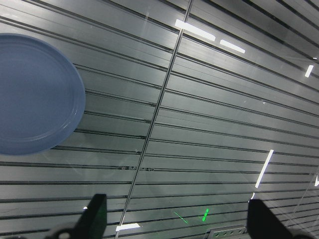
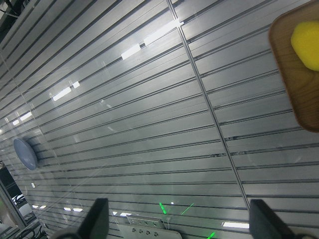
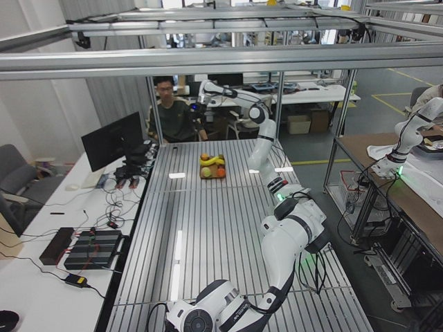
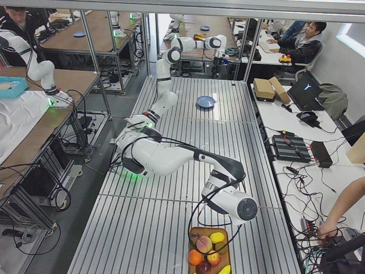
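A wooden tray [image 4: 193, 234] of fruit stands at one end of the slatted metal table, holding bananas, an orange [image 4: 195, 257], a peach [image 4: 203, 244] and several others; in the right wrist view its corner shows with a yellow fruit [image 2: 305, 45]. A blue plate [image 4: 205, 101] lies empty at the other end, large in the left wrist view. My left gripper hangs above the table beside the plate, its fingertips apart and empty. My right gripper hangs above the table beside the tray, also open and empty.
Both arm bases stand along one long edge of the metal table [image 3: 194, 228], whose middle is largely clear. A side desk with monitors [image 3: 111, 142], boxes and cables runs along the other edge, and people sit near the table.
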